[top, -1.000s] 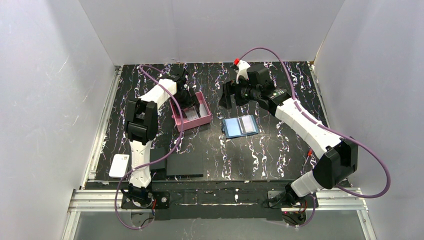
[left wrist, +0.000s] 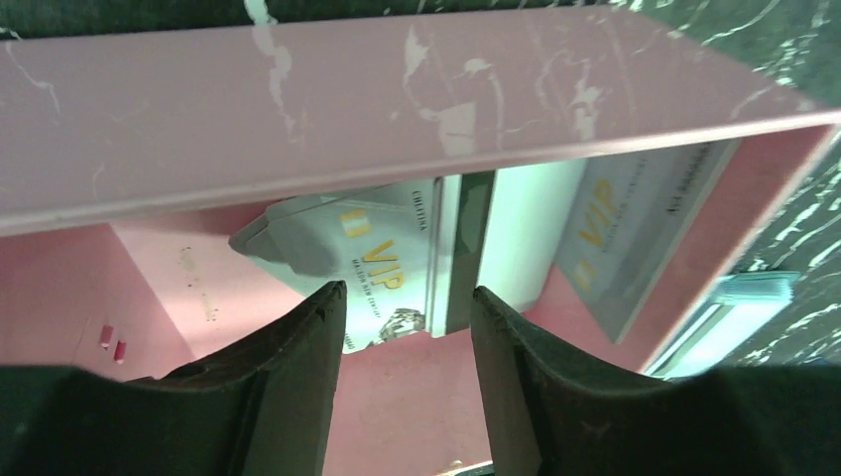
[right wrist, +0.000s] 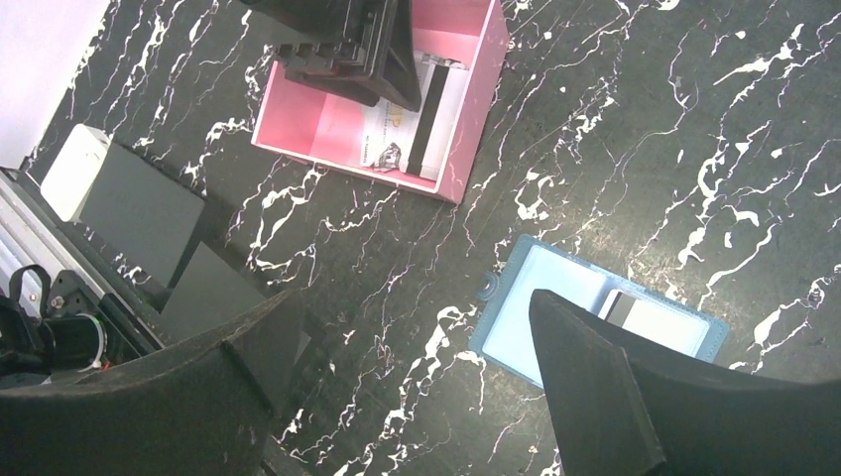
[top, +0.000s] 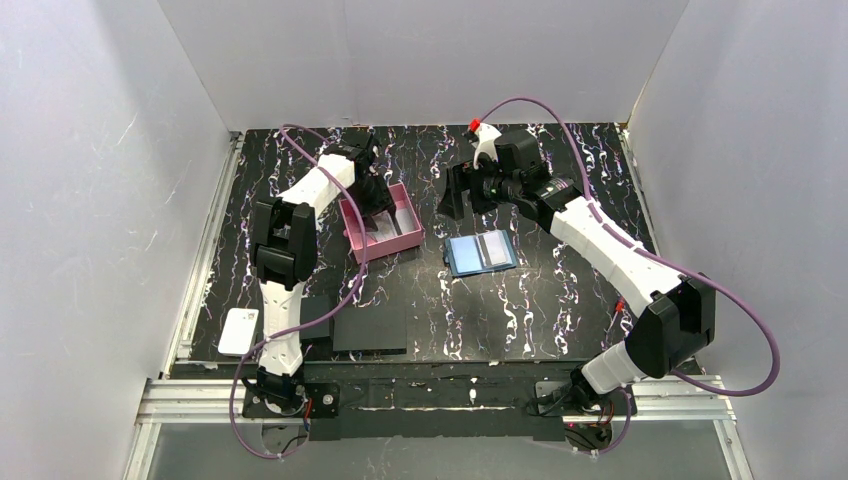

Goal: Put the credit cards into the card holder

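Note:
My left gripper reaches into the pink box [top: 403,238]. Its fingers are part open, and no card shows gripped between the fingers. In the left wrist view, several grey-white cards lie in the box: VIP cards [left wrist: 362,263] in an overlapping fan, a striped card [left wrist: 466,253] beside them, and another VIP card [left wrist: 620,228] near the box's right wall. The blue card holder [right wrist: 545,288] lies open on the table, with a card with a dark stripe [right wrist: 650,322] on its right half. To the holder's upper left, my right gripper [top: 465,207] hangs open and empty.
Dark flat blocks [top: 369,329] and a white case [top: 238,331] occupy the front left. Purple cables [top: 357,270] loop over both arms. The marble table [top: 530,310] is clear in front of the holder and to its right.
My left gripper has shifted slightly inside the pink box, its fingers sitting a little differently over the cards. The right arm, box and card holder look unmoved.

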